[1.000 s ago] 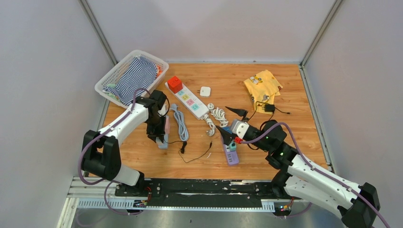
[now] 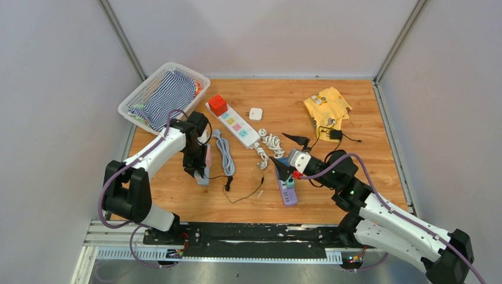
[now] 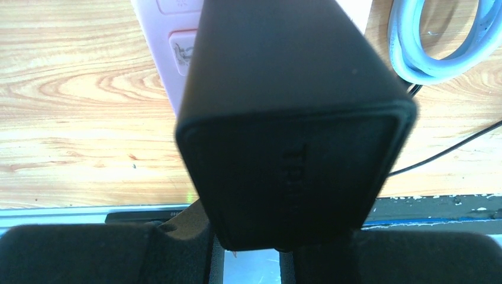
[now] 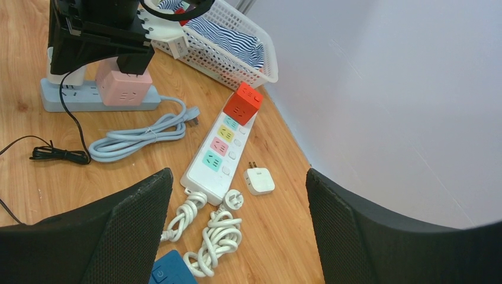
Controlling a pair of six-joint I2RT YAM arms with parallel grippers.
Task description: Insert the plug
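Note:
A large black adapter block fills the middle of the left wrist view, over the pale power strip. It hides the tips of my left gripper; a narrow gap shows between the fingers, but their hold on the block is unclear. In the right wrist view, that gripper is low over the light-blue strip, against a pink cube adapter on it. Whether the black block's prongs are in a socket is hidden. My right gripper hangs open and empty above a purple strip.
A white strip with a red cube lies mid-table. Nearby are a white charger, coiled light-blue cable and loose black cord. A basket stands back left; a yellow bag lies back right.

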